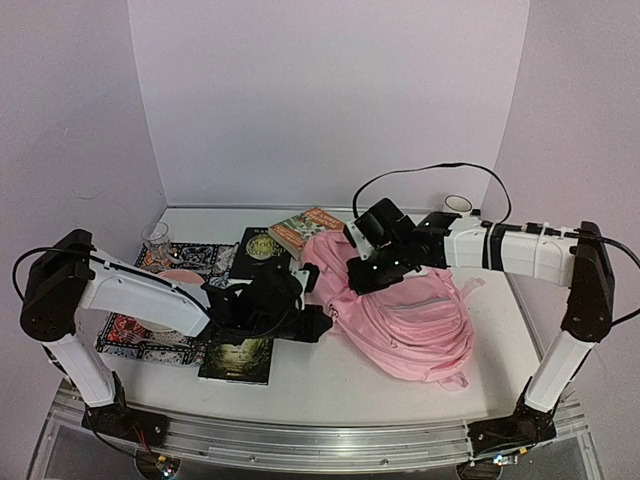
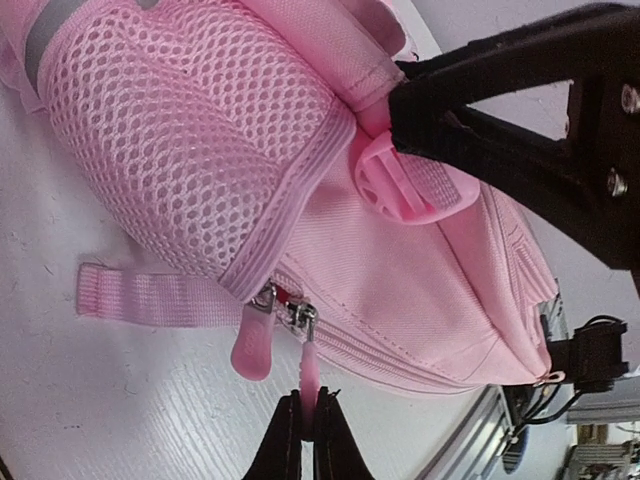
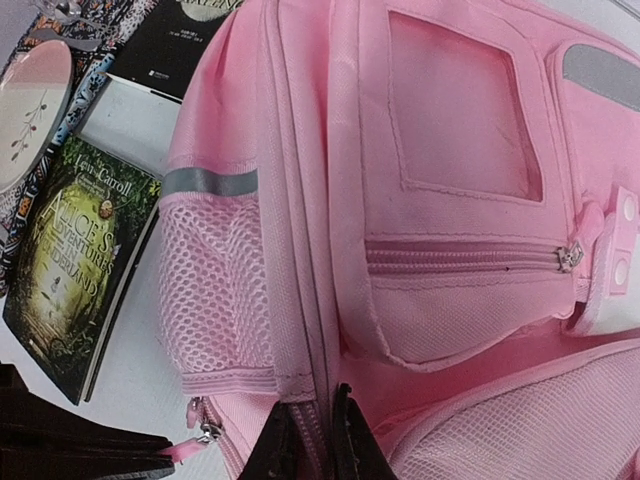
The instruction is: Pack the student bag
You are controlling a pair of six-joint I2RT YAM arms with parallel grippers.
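A pink bag lies on the right half of the table. At its left end my left gripper is shut on a pink zipper pull, as the left wrist view shows. A second pink pull hangs free beside it. My right gripper pinches the long fabric edge of the bag, next to the mesh side pocket. The Alice's Adventures book and a black book lie left of the bag.
An orange-covered book lies behind the bag. At the left, a patterned cloth bears a pink plate, with a clear glass behind. A white mug stands at the back right. Bare table shows in front.
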